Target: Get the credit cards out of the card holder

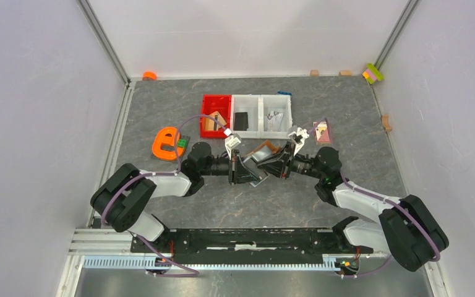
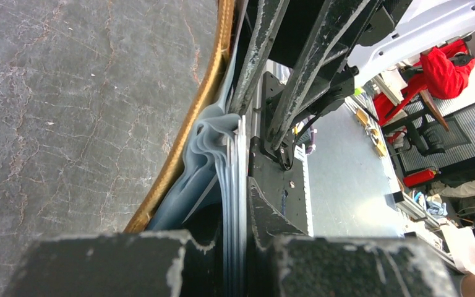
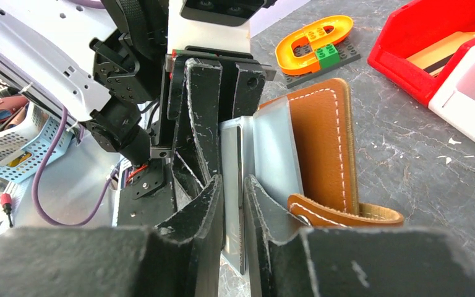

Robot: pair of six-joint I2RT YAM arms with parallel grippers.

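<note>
The brown leather card holder (image 3: 321, 145), with stitched edges, stands fanned open between my two grippers. Its clear plastic sleeves (image 2: 210, 145) bunch together and run down between the fingers of my left gripper, which is part open. My right gripper has one finger on each side of a pale sleeve edge (image 3: 230, 167); whether it grips that edge is unclear. Glossy layers hide any separate card. From above, both grippers meet over the grey sleeves (image 1: 256, 164), with a bit of brown leather behind them.
Behind the arms stand a red bin (image 1: 216, 98) and a white two-part tray (image 1: 261, 135), both with flat items inside. An orange toy piece (image 1: 164, 143) lies left, a pinkish card-like item (image 1: 322, 132) right. The front middle of the table is clear.
</note>
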